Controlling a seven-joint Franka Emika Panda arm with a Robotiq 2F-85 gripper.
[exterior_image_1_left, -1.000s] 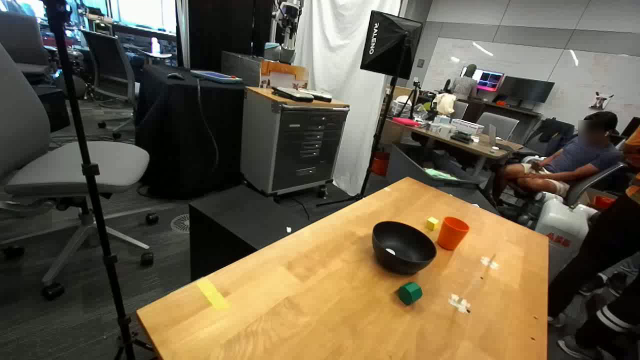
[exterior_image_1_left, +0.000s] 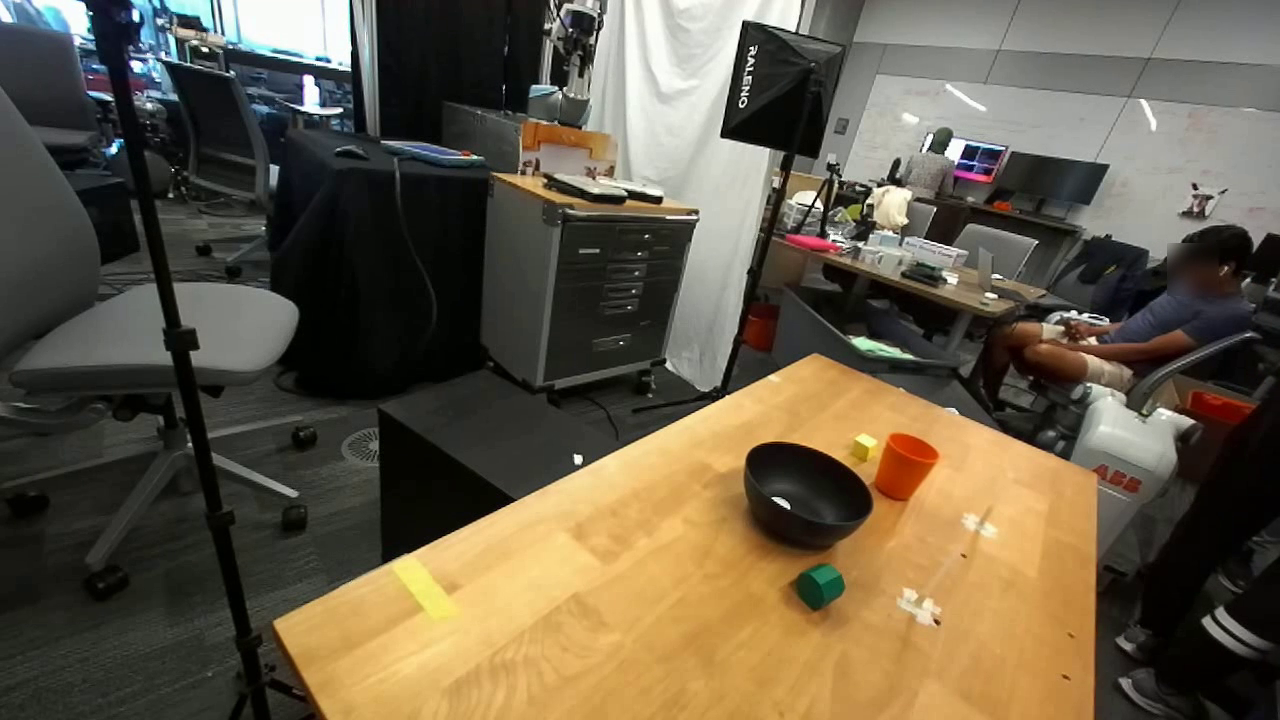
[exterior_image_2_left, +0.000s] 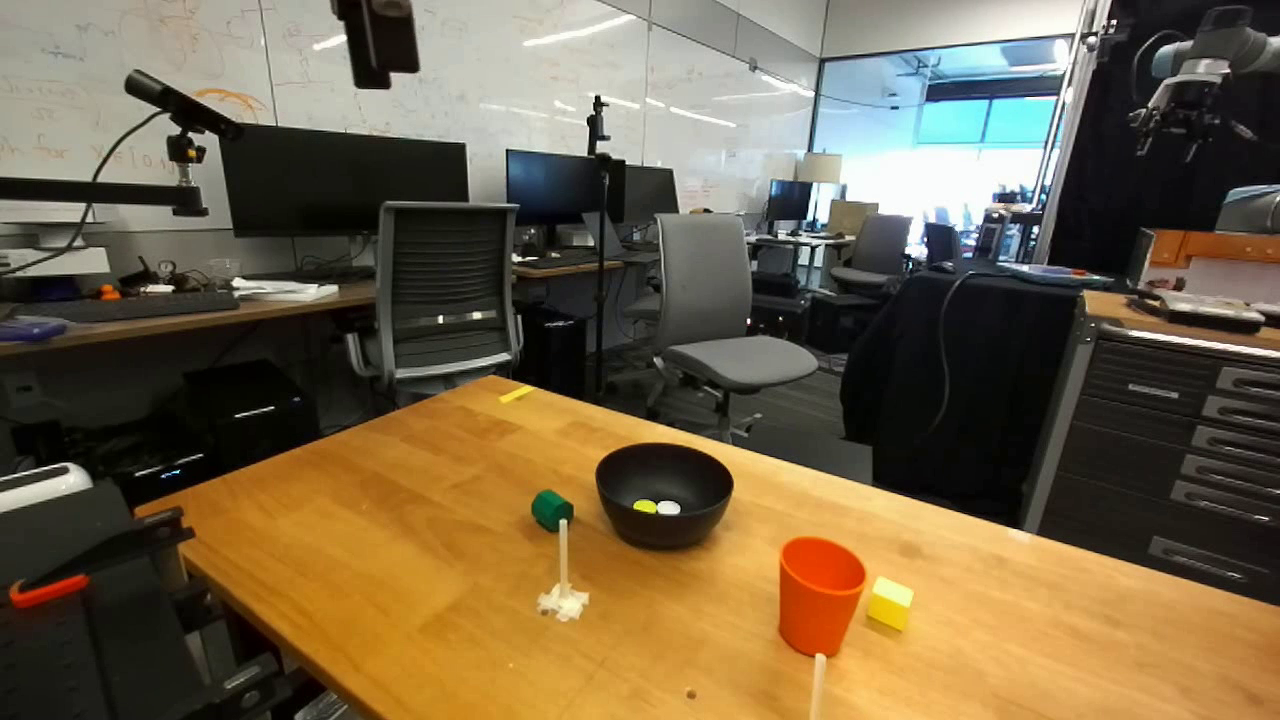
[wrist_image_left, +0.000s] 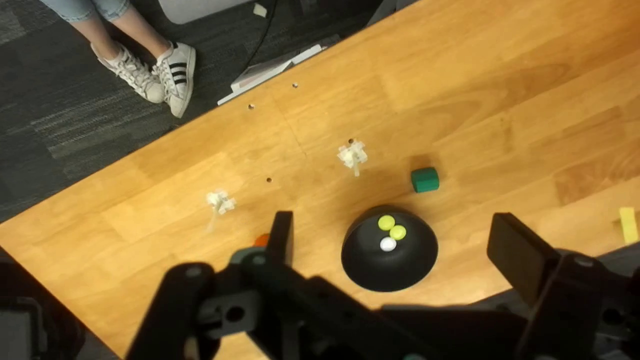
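Note:
My gripper stands open high over the table, its two fingers wide apart and nothing between them. Below it, in the wrist view, the black bowl (wrist_image_left: 384, 270) holds two yellow-green round pieces (wrist_image_left: 386, 222) and a white one (wrist_image_left: 388, 244). A green block (wrist_image_left: 425, 179) lies on the wood beside the bowl. In exterior view 2 an orange cup (exterior_image_2_left: 819, 600) stands upright, with a yellow cube (exterior_image_2_left: 890, 602) right beside it. Only a sliver of the cup shows behind a finger in the wrist view. At the top of exterior view 2, a dark part of the gripper hangs partly in frame.
Two thin white sticks rise from taped spots on the table, one (exterior_image_2_left: 564, 556) near the green block and one (exterior_image_2_left: 818, 686) near the cup. Yellow tape (exterior_image_1_left: 425, 587) marks the far end of the wooden table (exterior_image_1_left: 576, 600). Much of the tabletop is bare.
The tabletop objects have not moved. In exterior view 1, the people at the right edge have shifted, and the seated person's pose differs slightly.

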